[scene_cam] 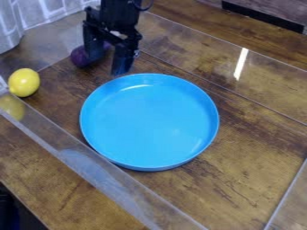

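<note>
The black gripper [106, 52] reaches down from the top centre, behind the blue plate, with its fingers low over the wood. A dark purple object [85, 55] lies at its left side, partly hidden by it; whether the fingers touch it or hold anything I cannot tell. The blue plate [149, 120] takes up the middle of the table. A yellow lemon-like object [23, 82] sits at the left.
A transparent panel edge [60, 162] runs along the lower left, and a white patterned curtain hangs at the top left. The table [252, 108] is clear to the right of the plate.
</note>
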